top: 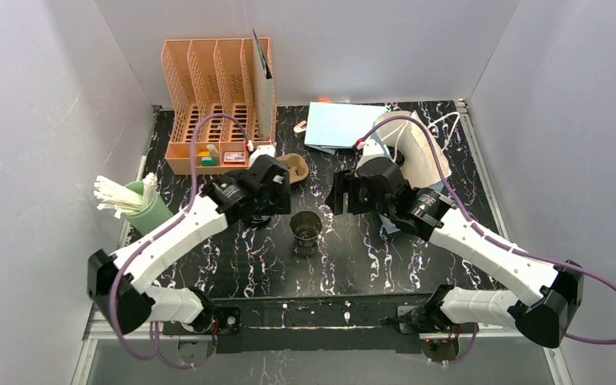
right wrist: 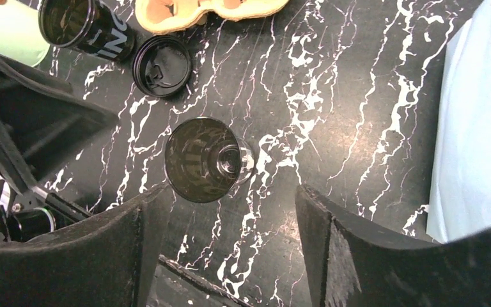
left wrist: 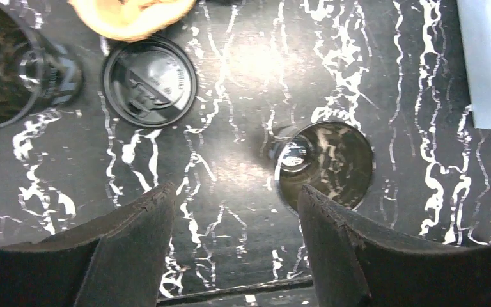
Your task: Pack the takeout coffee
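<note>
A dark translucent cup (top: 305,228) stands on the marble table between my grippers, also seen in the left wrist view (left wrist: 325,165) and right wrist view (right wrist: 203,158). A black lid (left wrist: 149,83) lies left of it, beside another dark cup (right wrist: 86,25). The tan cup holder (right wrist: 211,13) is behind the lid. My left gripper (top: 273,200) is up and left of the central cup, fingers apart and empty. My right gripper (top: 345,192) is up and right of it, also open with nothing between its fingers.
A paper bag (top: 417,148) with handles and pale blue sheets (top: 341,122) are at back right. A peach organizer (top: 208,80) stands back left, a green holder with wrapped sticks (top: 146,212) at left. The front-centre table is fairly clear.
</note>
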